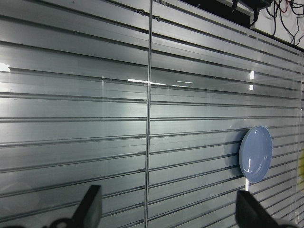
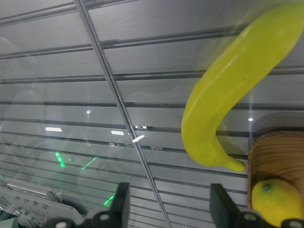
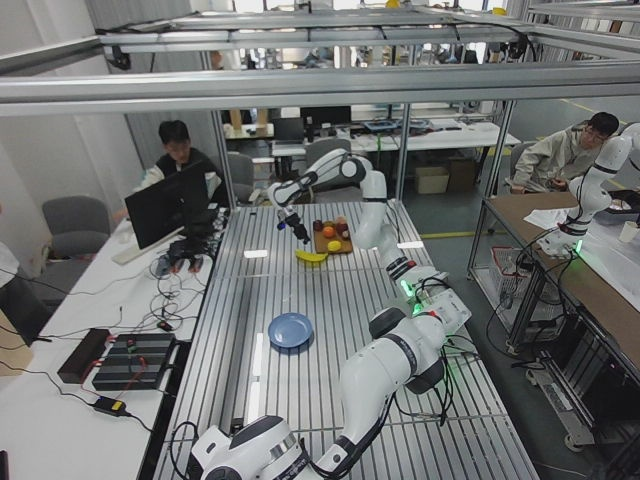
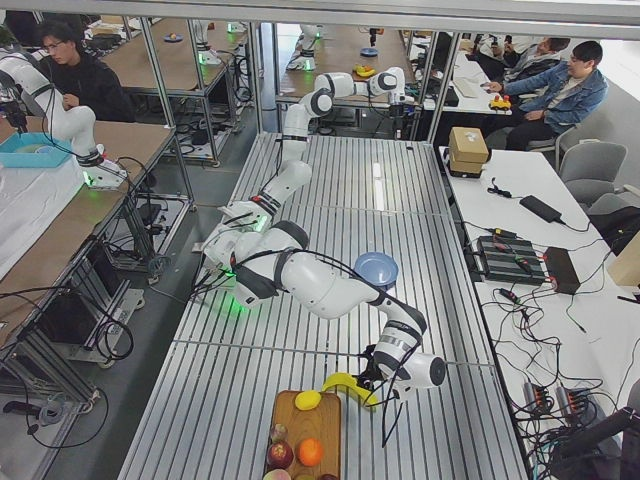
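A yellow banana [image 2: 228,85] lies on the slatted table beside a wooden tray [image 4: 285,410], just below my right gripper, whose fingers stand apart with nothing between them. The tray holds a lemon [image 2: 278,202], an orange [image 4: 310,451] and other fruit. A blue plate [image 1: 255,153] sits mid-table, also seen in both camera views. My left gripper is over bare table, its fingers apart and empty, with the plate to the right in its wrist view.
The slatted table [image 4: 330,180] is largely clear around the plate. Arm bases and cables run along one long edge. Side desks [image 3: 70,420] with monitor, black boxes and cables stand beside it, with people seated nearby.
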